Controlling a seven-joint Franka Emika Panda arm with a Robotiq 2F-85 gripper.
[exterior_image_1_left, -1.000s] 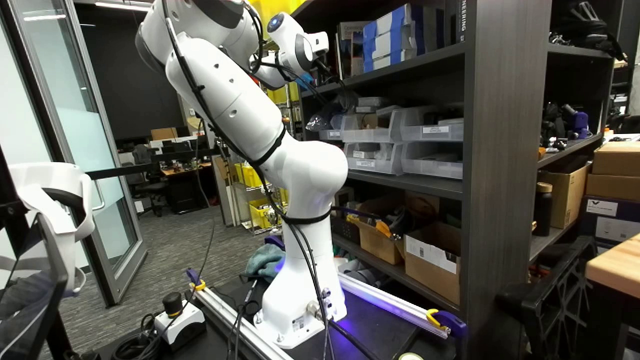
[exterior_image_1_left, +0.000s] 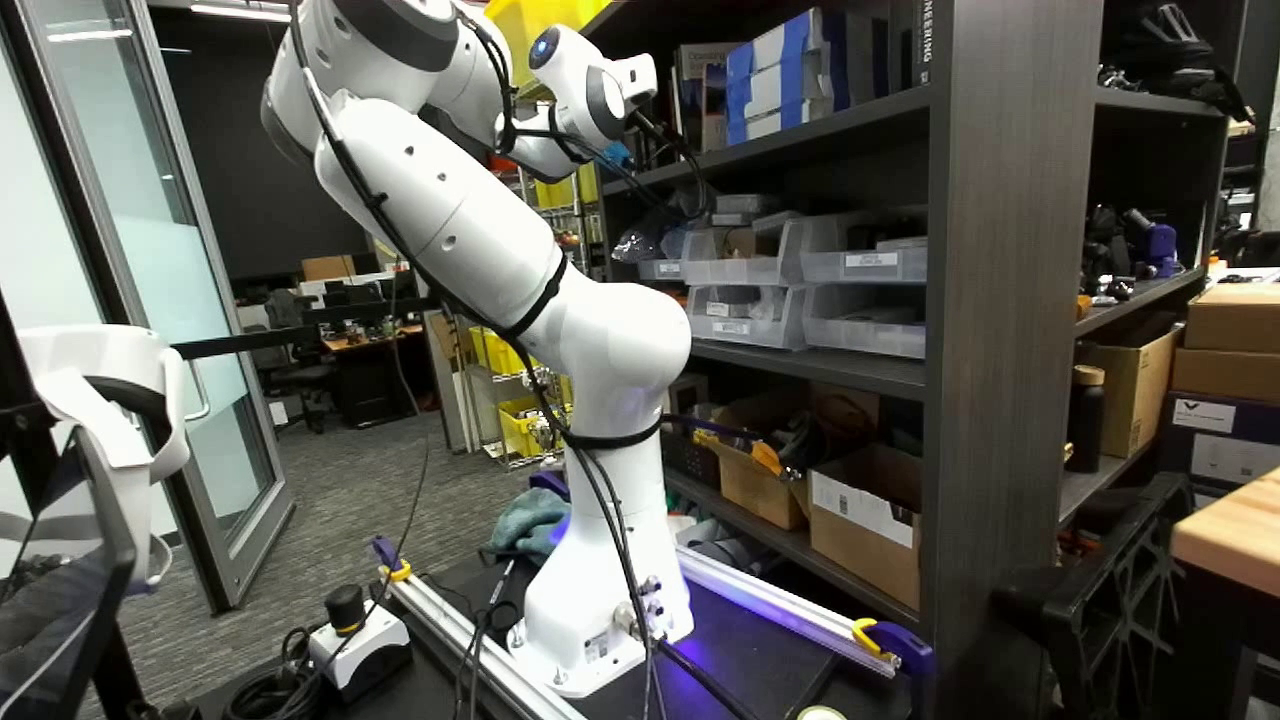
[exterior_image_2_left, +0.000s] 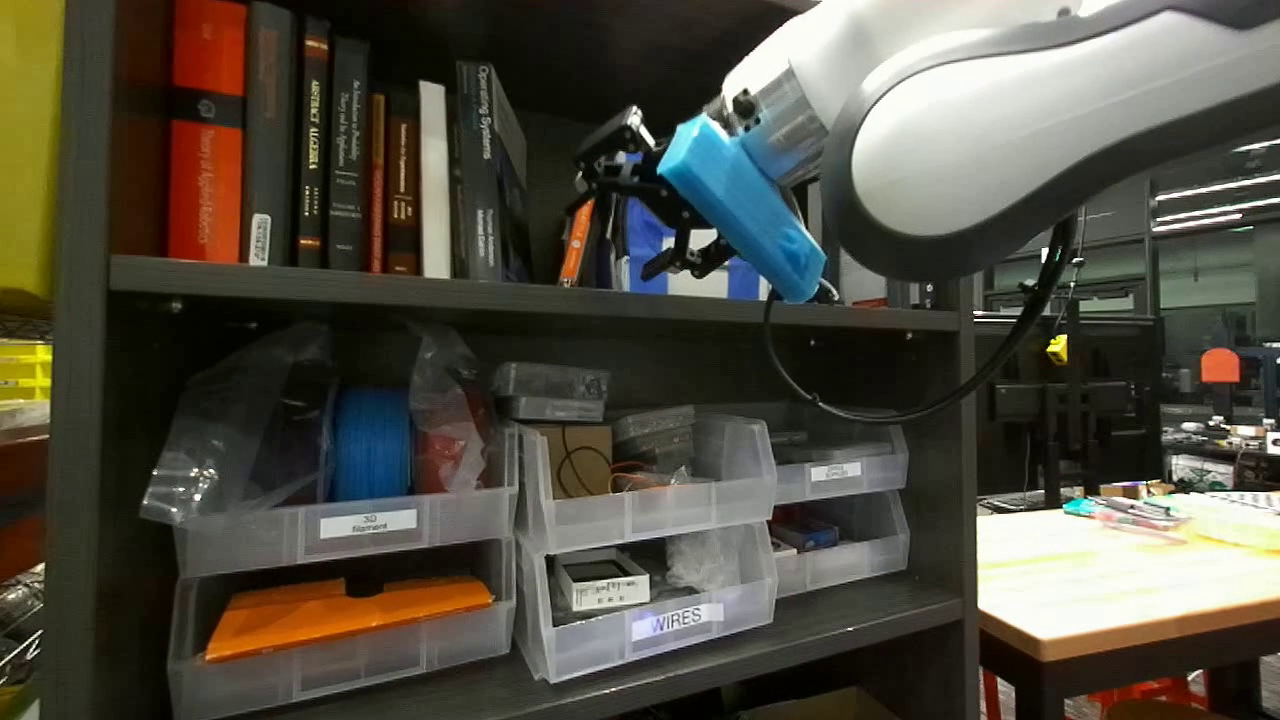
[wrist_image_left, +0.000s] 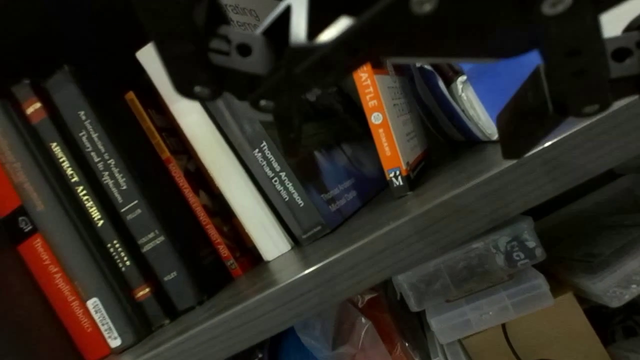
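Note:
My gripper (exterior_image_2_left: 621, 216) is open in front of the upper bookshelf, tilted, its black fingers turned toward the books. An orange-spined book (wrist_image_left: 379, 123) stands slightly tilted on the shelf, in the space between the spread fingers in the wrist view. In exterior view 2 this orange book (exterior_image_2_left: 578, 240) shows just left of the gripper. No object is held, though whether a finger touches the book cannot be told. The grey Operating Systems book (wrist_image_left: 273, 174) stands left of it, partly covered by the gripper. In exterior view 1 the gripper is mostly hidden among cables.
Several more books, among them a white one (wrist_image_left: 216, 162) and a red one (exterior_image_2_left: 206, 132), fill the shelf's left part. Blue-and-white items (exterior_image_1_left: 780, 78) stand to the right. The shelf edge (exterior_image_2_left: 360, 286) runs below the gripper, above clear plastic bins (exterior_image_2_left: 648, 600).
The arm's elbow and upper links have shifted slightly left in exterior view 1. The wrist end has barely moved, and the shelf contents there look the same.

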